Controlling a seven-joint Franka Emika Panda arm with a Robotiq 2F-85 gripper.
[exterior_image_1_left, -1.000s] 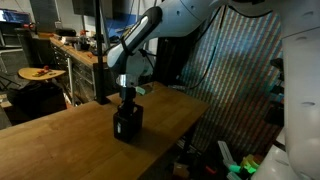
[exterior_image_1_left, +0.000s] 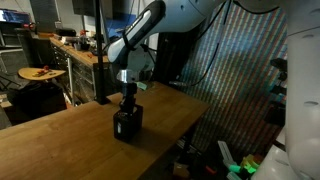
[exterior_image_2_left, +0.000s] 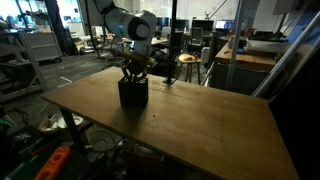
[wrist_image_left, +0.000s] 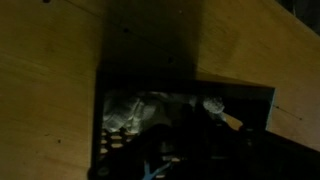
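Note:
A black open-topped container (exterior_image_1_left: 126, 126) stands upright on the wooden table, well in from its edges in exterior view 1. My gripper (exterior_image_2_left: 132, 72) points down at its opening, with the fingertips at or just inside the rim. In the wrist view, the container (wrist_image_left: 101, 125) has a perforated floor and holds pale, crumpled-looking pieces (wrist_image_left: 130, 106). The gripper's fingers are lost in the dark there, so what lies between them cannot be made out.
The wooden table (exterior_image_2_left: 215, 120) is bare around the container, with wide free room on one side. Beyond it stand a stool (exterior_image_1_left: 42, 73) and a workbench (exterior_image_1_left: 78, 48). Loose cables and tools lie below the table's edge.

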